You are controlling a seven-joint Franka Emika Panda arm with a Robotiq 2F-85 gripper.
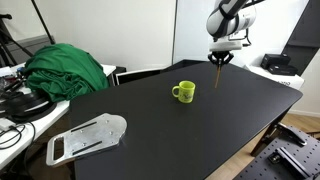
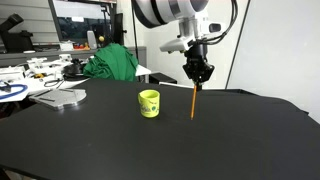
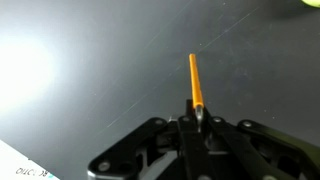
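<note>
An orange stick, perhaps a pencil [image 2: 194,102], hangs nearly upright with its upper end in my gripper [image 2: 199,76], which is shut on it. The wrist view shows the stick [image 3: 196,82] pointing away from the fingers toward the dark table. To one side stands a yellow-green mug [image 1: 184,92], upright on the table, its handle showing. The stick and mug are apart. Only a corner of the mug [image 3: 312,2] enters the wrist view at top right. In the first exterior view my gripper [image 1: 219,62] is beyond the mug, to its right.
A metal plate with a handle [image 1: 88,138] lies at the table's near left. Green cloth [image 1: 68,75] is heaped behind the left edge. Much of the dark table [image 1: 150,125] around the mug is bare.
</note>
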